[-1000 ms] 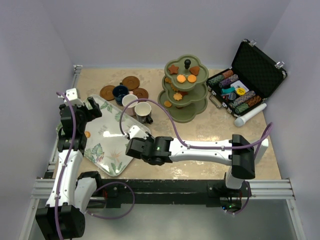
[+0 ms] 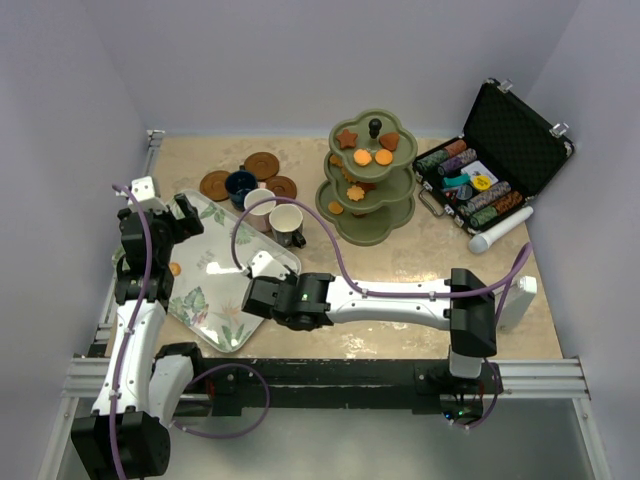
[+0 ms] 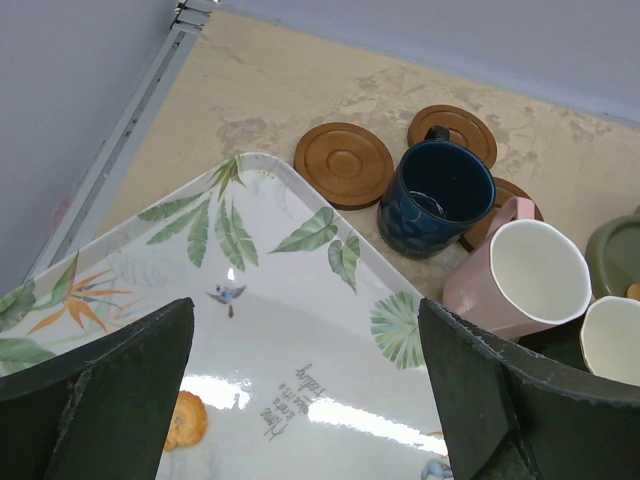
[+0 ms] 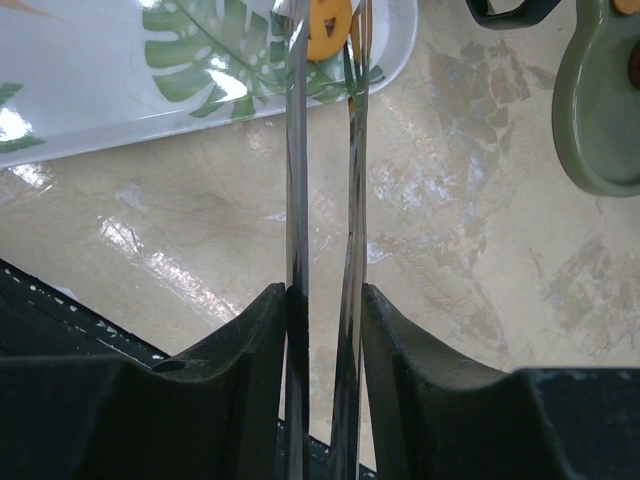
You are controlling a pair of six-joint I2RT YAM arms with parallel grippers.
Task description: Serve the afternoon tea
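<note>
My left gripper (image 2: 180, 215) hangs open over the tray (image 2: 215, 320), with a biscuit (image 3: 185, 425) below. My right gripper holds long metal tongs, part open, reaching to an orange biscuit (image 4: 327, 40) at the tray's corner; whether they touch it is unclear. Behind the tray are a dark blue mug (image 3: 440, 195), a pink mug (image 3: 520, 270), a dark mug with a white inside and wooden coasters (image 3: 340, 160). The green three-tier stand (image 2: 370, 230) holds assorted biscuits (image 2: 362, 157).
An open case of chips (image 2: 480, 185) and a white microphone-like object (image 2: 500, 225) sit at the right. Bare table shows between the stand and the front edge, partly under my right arm.
Over the last second my right gripper and forearm have shifted slightly left in the top view. The left arm has stayed put.
</note>
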